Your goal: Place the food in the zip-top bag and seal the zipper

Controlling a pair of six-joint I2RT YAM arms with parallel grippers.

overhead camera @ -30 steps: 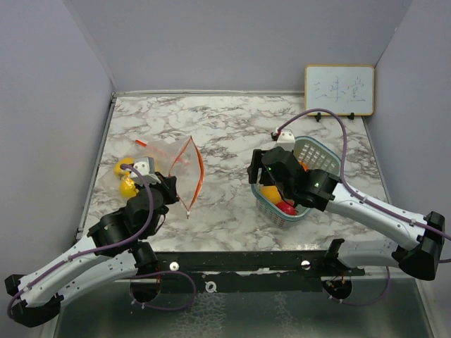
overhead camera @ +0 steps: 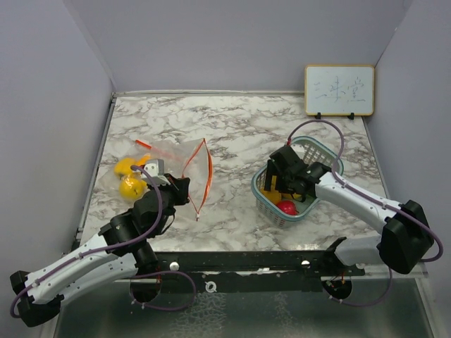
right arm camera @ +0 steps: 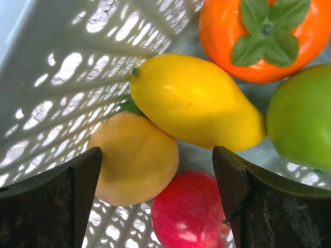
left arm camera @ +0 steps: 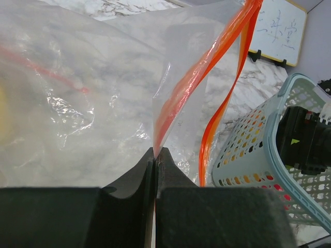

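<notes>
The clear zip bag lies at the left, its orange-zippered mouth standing open, with yellow food inside. My left gripper is shut on the edge of the bag's mouth. My right gripper hangs open inside the basket, over a peach and a red fruit. Also in the basket are a yellow mango, an orange persimmon and a green fruit.
A small whiteboard stands at the back right. The marble table is clear at the back and in the middle between bag and basket.
My right gripper has moved from the basket's left rim to over the fruit inside. My left gripper and the bag shifted slightly right.
</notes>
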